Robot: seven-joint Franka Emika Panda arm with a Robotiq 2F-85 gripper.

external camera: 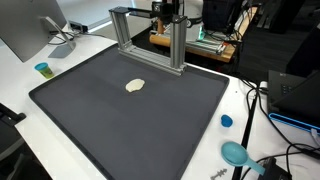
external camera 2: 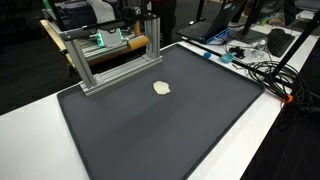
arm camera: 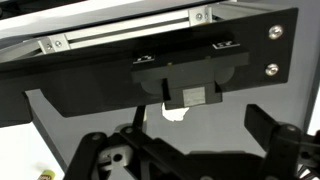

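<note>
A cream, roundish flat piece [external camera: 135, 85] lies alone on the grey mat [external camera: 110, 120]; it shows in both outside views. In the wrist view my gripper stands open, its dark fingers [arm camera: 262, 125] spread wide with nothing held between them. Beyond them is a black panel [arm camera: 80, 80] with a protruding block [arm camera: 192, 92] at its middle. The cream piece [arm camera: 175, 113] peeks out below that block, partly covered by it. In the outside views I cannot make out my fingertips.
An aluminium frame [external camera 2: 118, 72] stands at the mat's edge, carrying the black panel. A green-blue cup [external camera: 43, 70] sits off the mat's far left corner. Off its near right edge are a blue lid-like piece [external camera: 226, 121] and a turquoise ladle-like item [external camera: 236, 154]. Most of the mat is bare.
</note>
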